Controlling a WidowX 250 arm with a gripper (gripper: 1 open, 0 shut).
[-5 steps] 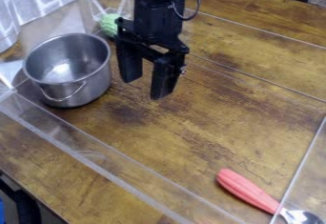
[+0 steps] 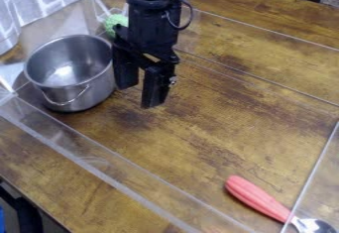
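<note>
My black gripper [image 2: 141,82] hangs over the wooden table at the upper middle, its two dark fingers apart and pointing down, with nothing visible between them. Its left finger is beside the rim of a steel pot [image 2: 69,70] on the left. A spoon with a red handle [image 2: 256,196] lies at the lower right, its metal end reaching the frame's edge.
A green object [image 2: 114,22] sits behind the arm at the back left. Clear plastic edges run along the left and right of the work area. The middle of the table [image 2: 239,108] is bare.
The gripper has shifted slightly left toward the pot and turned a little. The pot and spoon have not moved.
</note>
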